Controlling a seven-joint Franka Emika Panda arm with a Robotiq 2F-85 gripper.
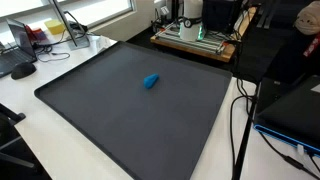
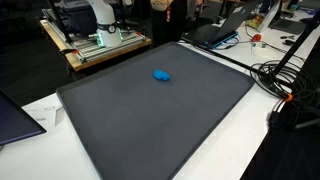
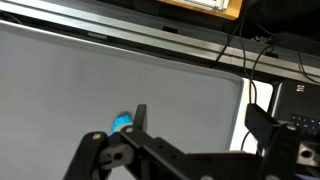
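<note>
A small blue object lies on the dark grey board, toward its far side in exterior view 1. In exterior view 2 the same blue object also rests near the board's far edge, with bare surface around it. My gripper stands open in the wrist view, nothing between its fingers. The blue object shows just to the left of the left finger, partly covered by the gripper. Neither exterior view shows the gripper itself.
Nothing else lies on the board. White table borders it. A laptop and a mouse sit beyond its left side in exterior view 1. Black cables lie along the right side in exterior view 2.
</note>
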